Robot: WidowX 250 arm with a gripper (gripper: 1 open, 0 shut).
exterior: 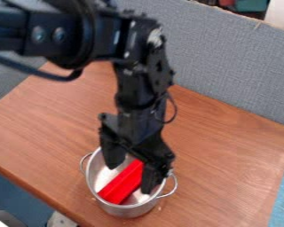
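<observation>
A silver pot (141, 206) with two side handles sits on the wooden table near the front. Inside it lies a red oblong object (121, 184). My black gripper (135, 160) is down over the pot, its fingers apart at the pot's back part, partly hiding the red object. I see nothing held between them, though the arm hides some of that area.
The wooden table (222, 151) is largely clear. A blue strip (282, 197) lies at the right edge. A grey padded wall (216, 66) runs along the back.
</observation>
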